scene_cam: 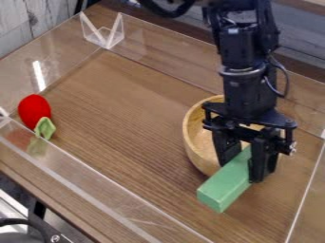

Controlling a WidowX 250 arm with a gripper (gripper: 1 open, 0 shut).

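The black gripper [254,154] reaches down at the right, shut on a green block [226,192], which is tilted, its lower end toward the front. Behind the gripper and block is a tan bowl [200,135], partly hidden by the arm.
A red object [36,110] with a pale green part lies at the far left. A clear plastic piece [99,30] stands at the back left. The middle of the wooden table [121,114] is clear.
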